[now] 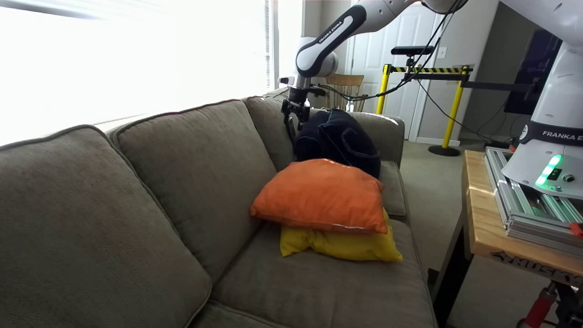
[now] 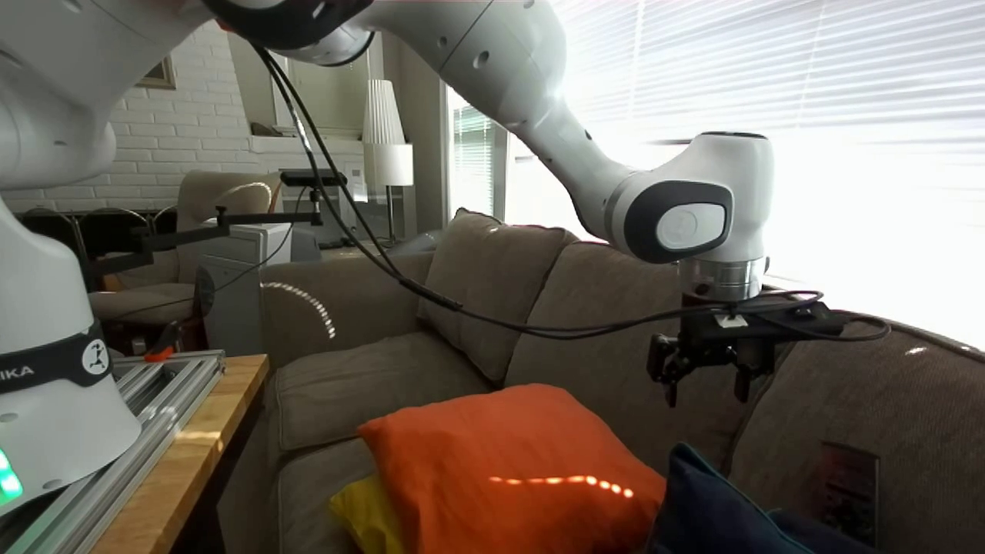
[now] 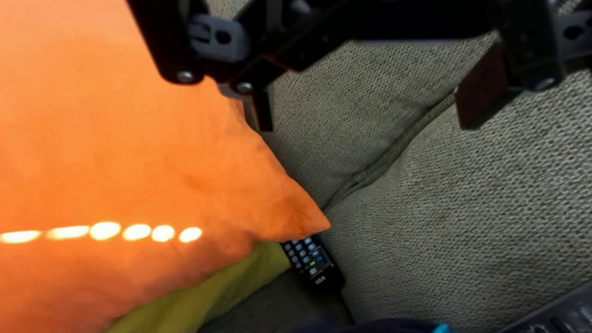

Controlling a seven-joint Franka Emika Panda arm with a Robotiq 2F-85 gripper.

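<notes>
My gripper (image 2: 706,389) hangs open over the sofa, fingers pointing down and nothing between them. In the wrist view, the gripper spans the grey back cushions. A black remote (image 3: 313,263) pokes out from under the corner of the orange pillow (image 3: 138,138), its upper part hidden. A second dark remote (image 2: 849,494) leans against the sofa back; only a piece of this other remote (image 3: 560,316) enters the wrist view. The yellow pillow (image 1: 344,243) lies beneath the orange one. Behind them in exterior view 1 sits a dark blue pillow (image 1: 339,139).
The sofa's back cushions (image 1: 191,169) rise close to the gripper. Bare seat (image 1: 306,284) shows at the front in exterior view 1. A wooden workbench (image 1: 492,229) carries the arm's base across a gap from the sofa. Cables (image 2: 554,328) loop along the arm.
</notes>
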